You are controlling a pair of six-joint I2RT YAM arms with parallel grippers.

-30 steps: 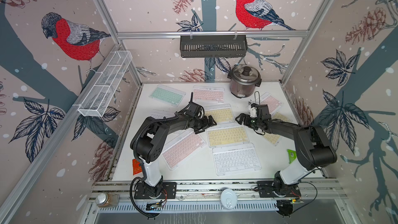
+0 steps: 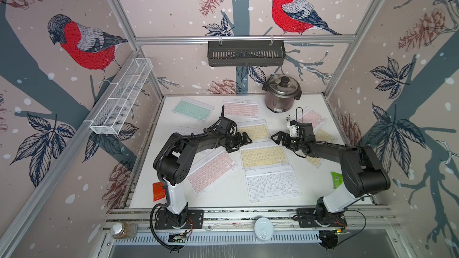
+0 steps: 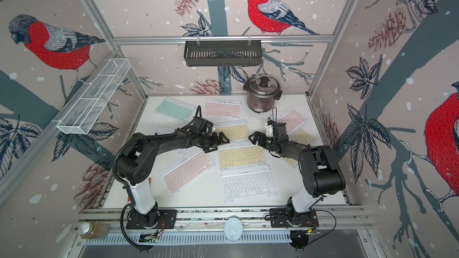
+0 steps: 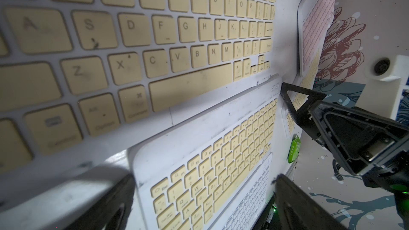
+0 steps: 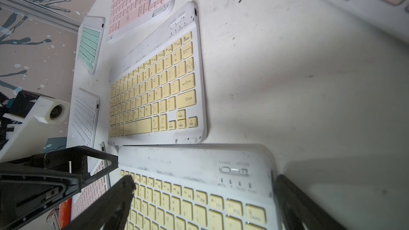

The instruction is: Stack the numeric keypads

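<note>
Two white keyboards with yellow keys, a rear one [image 2: 254, 131] and a nearer one [image 2: 263, 156], lie flat, one behind the other, mid-table. A white-keyed keyboard [image 2: 272, 184] lies in front of them. My left gripper is open over the nearer yellow keyboard's left end, one finger [image 4: 115, 204] beside its corner. On the opposite end, my right gripper stands open, its right finger [image 5: 294, 202] close to that keyboard's right edge; whether it touches, I cannot tell. Neither gripper holds anything.
Pink keyboards lie at left [image 2: 211, 171], back [image 2: 241, 109] and right [image 2: 313, 117]. A green one [image 2: 193, 109] sits back left. A metal pot [image 2: 282, 94] stands behind; green [image 2: 336, 179] and orange [image 2: 158, 191] packets lie near the sides.
Over the last second my left gripper has shifted slightly to the right. The right arm has barely moved, and the keyboards look almost unchanged.
</note>
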